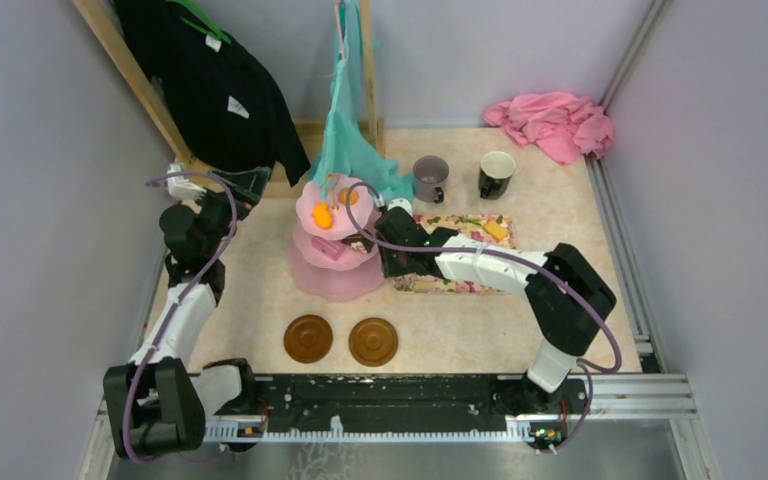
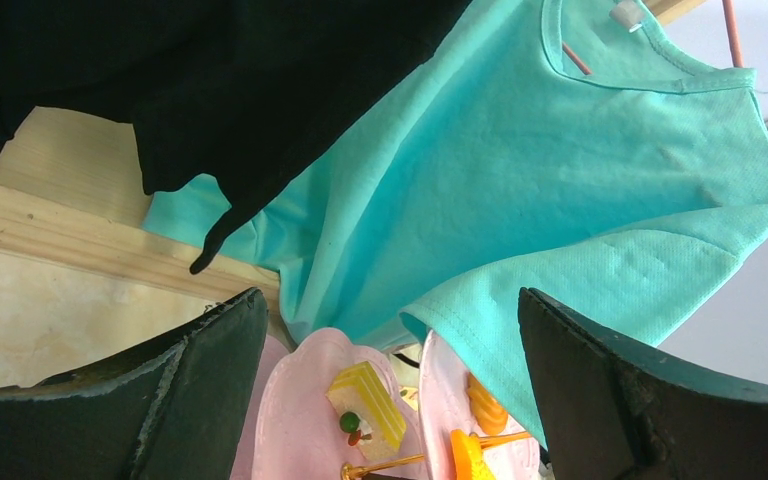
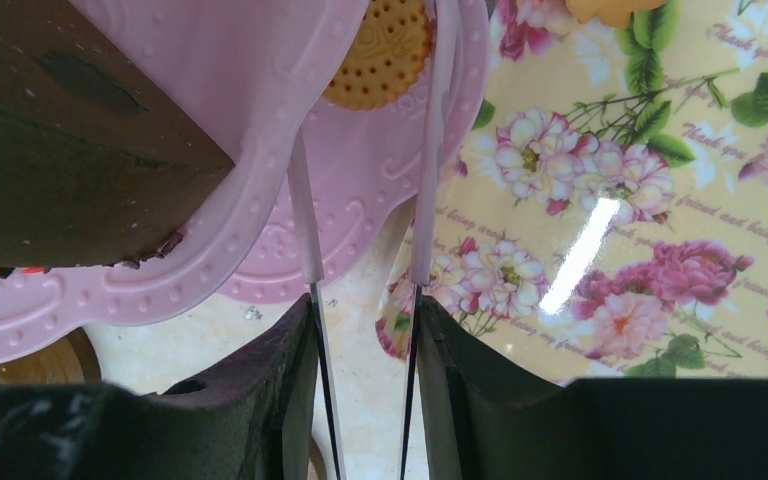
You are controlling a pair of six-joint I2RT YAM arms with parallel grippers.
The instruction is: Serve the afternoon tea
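A pink three-tier stand (image 1: 332,281) holds toy treats. My right gripper is at its right side, part open, long fingertips either side of a round biscuit (image 3: 378,62); whether they touch it I cannot tell. A brown wedge of cake (image 3: 80,160) lies on the tier beside them. A floral tray (image 1: 455,285) with a yellow piece (image 1: 495,231) lies to the right. Two brown saucers (image 1: 308,339) sit in front. My left gripper stands open at the left, facing the hanging teal cloth (image 2: 460,170), with nothing between its fingers.
A grey mug (image 1: 430,172) and a dark mug (image 1: 496,172) stand behind the tray. A pink cloth (image 1: 550,125) is bunched at the back right. A black garment (image 1: 210,90) hangs on a wooden rack at the back left. The table's front right is clear.
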